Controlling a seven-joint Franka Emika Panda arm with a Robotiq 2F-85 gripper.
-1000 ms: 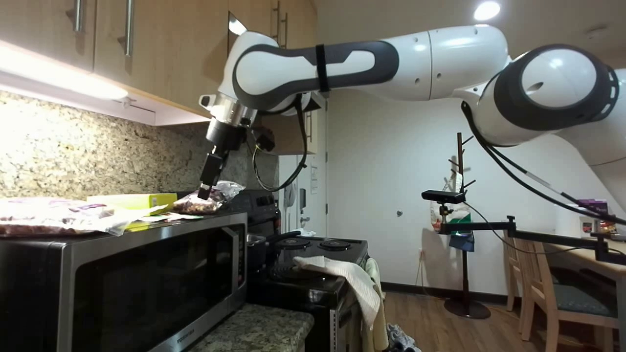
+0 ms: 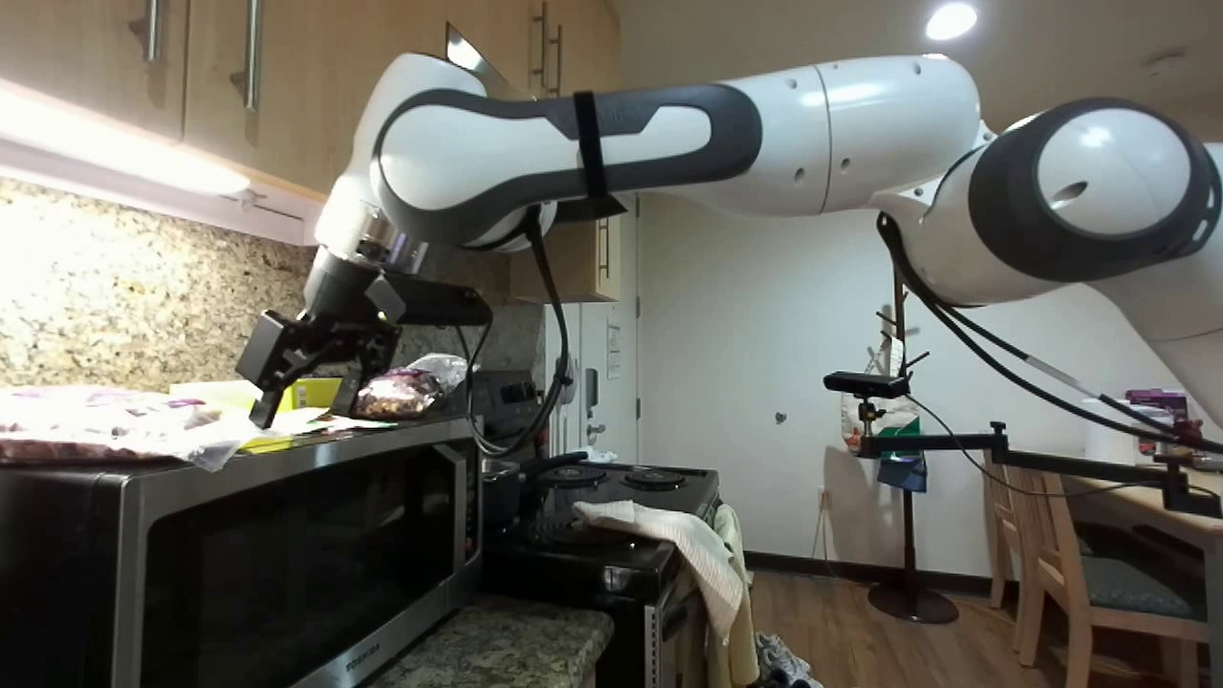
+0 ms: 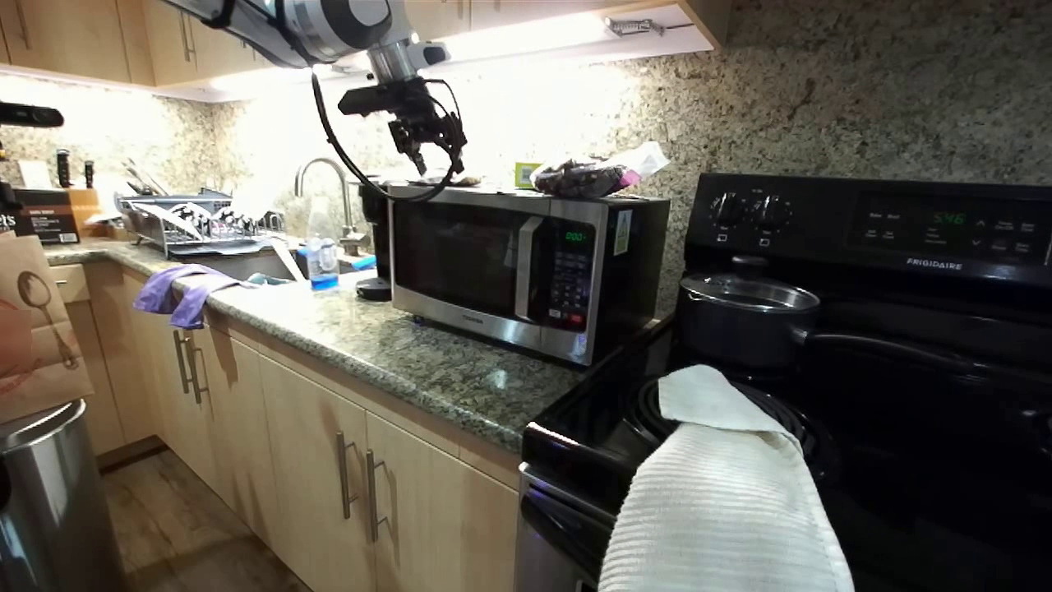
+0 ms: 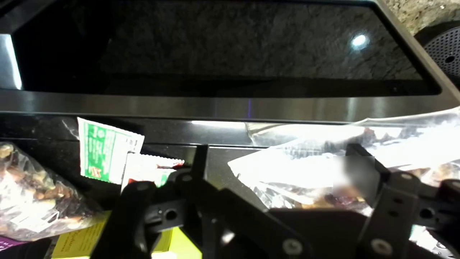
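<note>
My gripper (image 2: 300,418) stands open over the top of the microwave (image 3: 473,255), its fingertips spread wide. In the wrist view the left finger (image 4: 200,162) is near some small green-and-white packets (image 4: 107,151). The right finger (image 4: 361,162) is over a clear plastic bag (image 4: 284,172) with a glare on it. Nothing shows held between them, though whether the right fingertip touches the bag cannot be told. A second bag, filled with a nut-like mix (image 4: 38,194), lies at the left of the wrist view. A yellow-green box is partly hidden behind the gripper.
Upper cabinets (image 2: 310,92) hang close above the arm, and the stone backsplash (image 2: 115,287) stands behind the microwave. To its right is the stove with a lidded pot (image 3: 745,316) and a white towel (image 3: 730,493). The counter (image 3: 414,365) before the microwave is mostly clear.
In exterior view 1 my gripper has moved left along the microwave top, away from the nut-mix bag. It has also turned, so both spread fingers now show. The objects look unmoved.
</note>
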